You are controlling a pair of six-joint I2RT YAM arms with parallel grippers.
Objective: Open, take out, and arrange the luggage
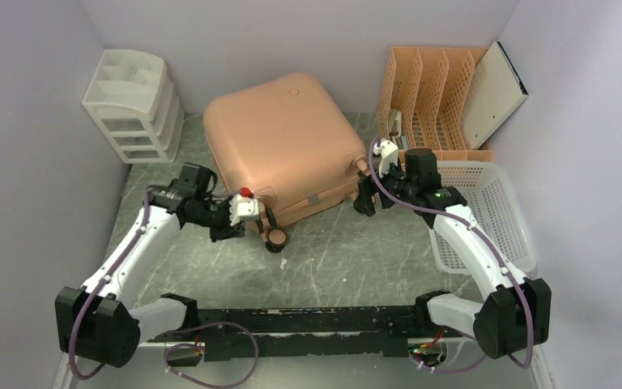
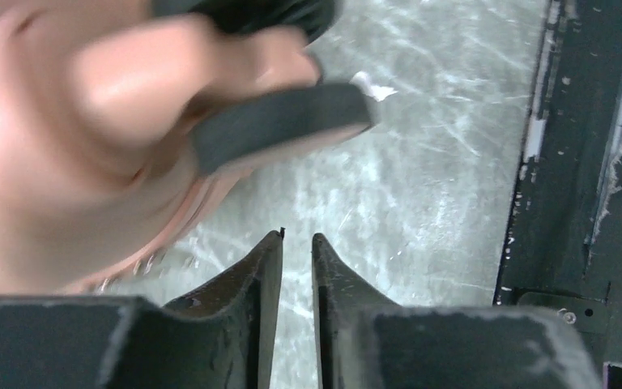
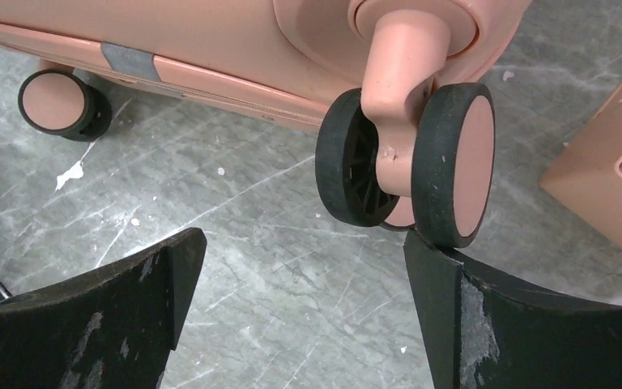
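A pink suitcase (image 1: 283,138) lies tilted on the marble floor with its wheels toward me. My left gripper is over its front-left wheel end; the fingertips show close together, a narrow gap between them, above bare floor beside the blurred wheel (image 2: 279,130). My right gripper (image 1: 374,198) is at the front-right wheel; in the right wrist view (image 3: 304,243) its fingers stand wide, the right one touching or just under the double wheel (image 3: 453,162), nothing clearly held.
White drawer unit (image 1: 150,105) at back left; pink slotted organizer (image 1: 429,97) with a white board at back right; white basket (image 1: 486,219) at right. Floor in front of the suitcase is clear.
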